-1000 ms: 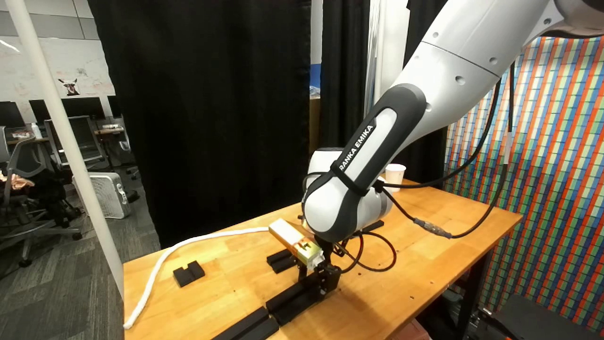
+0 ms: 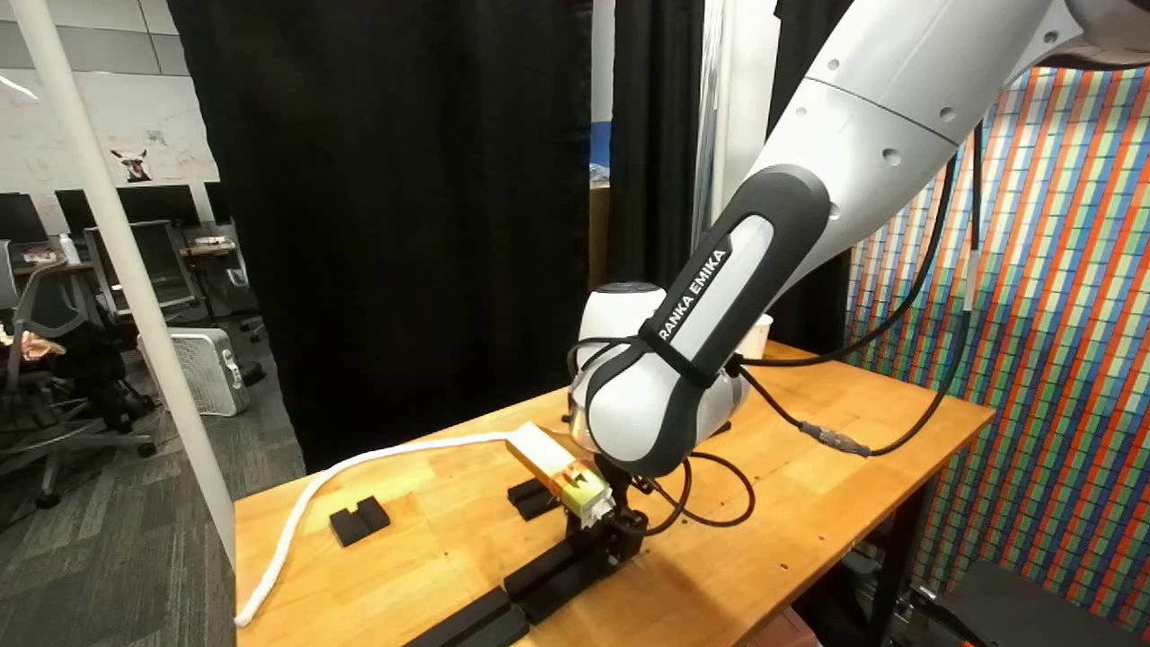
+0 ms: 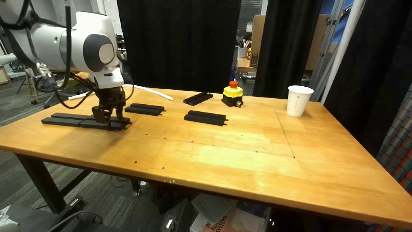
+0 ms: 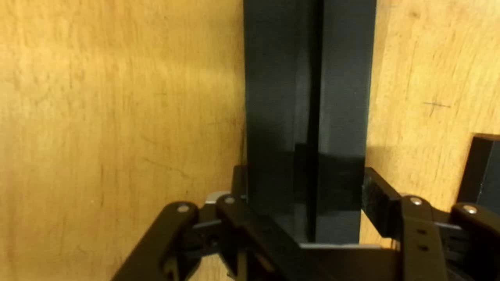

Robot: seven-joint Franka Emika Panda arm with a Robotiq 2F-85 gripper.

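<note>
A black grooved track piece point(image 4: 272, 121) runs lengthwise through the wrist view, with my gripper straddling its near end. The fingers point(image 4: 380, 201) are shut on its two long sides. In exterior view 2 this held track piece point(image 3: 92, 124) lies low at the table, in line with another black track piece point(image 3: 61, 121); their ends meet with a thin seam between them. From exterior view 1, the same seam shows beside the nearer track piece point(image 2: 464, 625). Whether the ends are interlocked cannot be made out.
More black track pieces lie apart: one close behind the gripper point(image 3: 145, 109), one at mid-table point(image 3: 205, 118), one farther back point(image 3: 198, 98). A yellow-and-red button box point(image 3: 232, 94), a white cup point(image 3: 298, 101) and a white cable point(image 2: 377, 458) rest on the table. The front right is clear.
My gripper and wrist have shifted slightly down in exterior view 1, and the arm now covers more of the white cup. The held piece has stayed almost where it was.
</note>
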